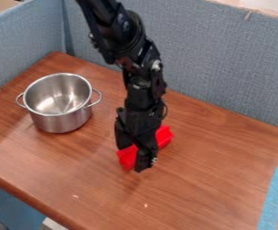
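The black gripper (136, 151) points down over a red object (163, 136) on the wooden table (207, 180), its lower end covering the middle of that object. Red shows on both sides of the fingers. Whether they are shut on it is hidden. A steel pot (58, 102) with two handles stands to the left, apart from the gripper.
Padded grey-blue walls (213, 63) line the back and left. A light blue strip (273, 198) lies at the right edge. The table is clear in front of and to the right of the red object.
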